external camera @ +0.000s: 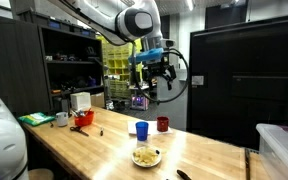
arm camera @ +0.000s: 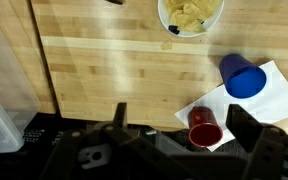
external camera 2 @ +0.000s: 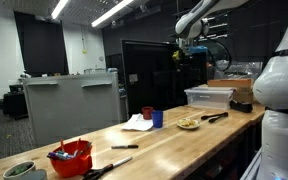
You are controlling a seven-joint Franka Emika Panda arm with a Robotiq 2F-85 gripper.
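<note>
High above the table, my gripper [external camera: 172,62] stands open and empty. Its two dark fingers sit wide apart at the bottom of the wrist view, with the table far below. On a white sheet [arm camera: 266,92] lie a blue cup [arm camera: 242,76] and a red mug [arm camera: 204,128]; the blue cup is partly on the sheet in the wrist view. A bowl of chips [external camera: 146,155] rests nearer the front of the table, apart from the cups. Nothing touches the gripper.
A red container [external camera 2: 70,158] with tools stands toward one end, with dark scissors-like handles [external camera 2: 104,168] near it. A clear bin [external camera: 282,147] stands at the right. Dark objects [external camera: 183,175] lie near the bowl. Much of the wooden tabletop [external camera: 94,150] is bare.
</note>
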